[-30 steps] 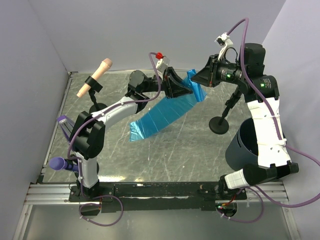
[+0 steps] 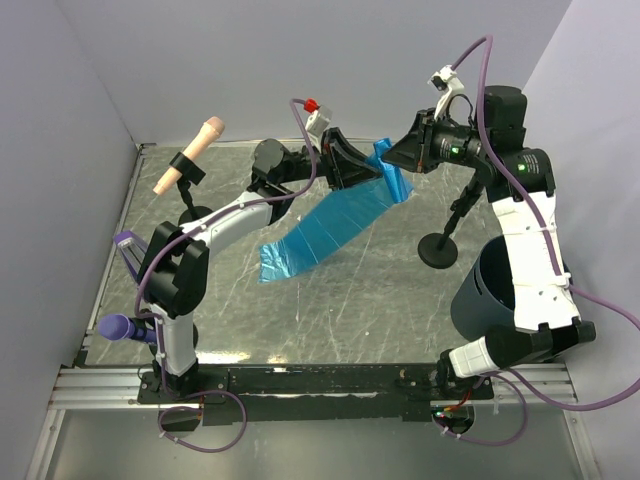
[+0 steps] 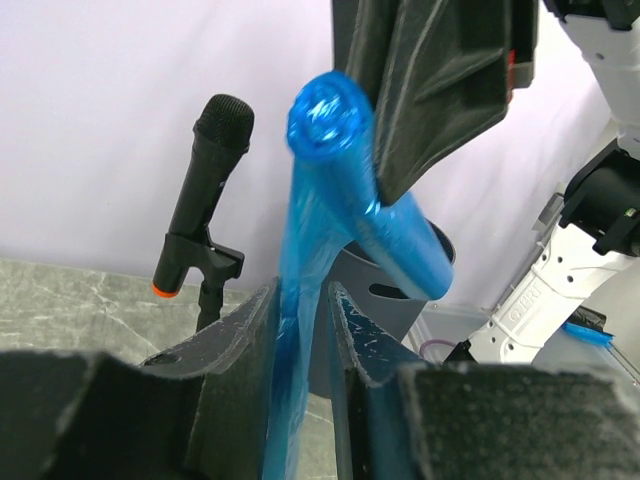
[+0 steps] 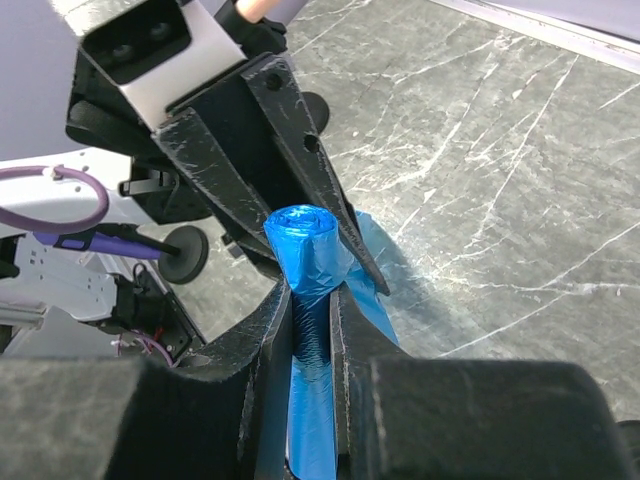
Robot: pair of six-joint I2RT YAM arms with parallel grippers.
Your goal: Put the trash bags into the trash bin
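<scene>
A blue plastic trash bag roll [image 2: 392,172] is held up in the air, with a long strip of blue film [image 2: 325,232] unrolled from it toward the lower left in the top view. My right gripper is shut on the roll, which shows upright between its fingers. My left gripper stands around the hanging film, its fingers apart with film passing between them and a gap beside it. The dark trash bin [image 2: 484,298] stands at the right, partly hidden behind the right arm; its inside is mostly hidden.
A black microphone [image 3: 208,175] on a stand rises near the right arm; its round base [image 2: 437,250] is on the floor. At the left are a tan-handled microphone [image 2: 190,155] on a stand and a purple one [image 2: 118,327]. The grey marble floor [image 2: 350,310] in the middle is clear.
My left gripper has shifted slightly left and upward in the top view, along the film. The right arm, the roll and the film strip look nearly still.
</scene>
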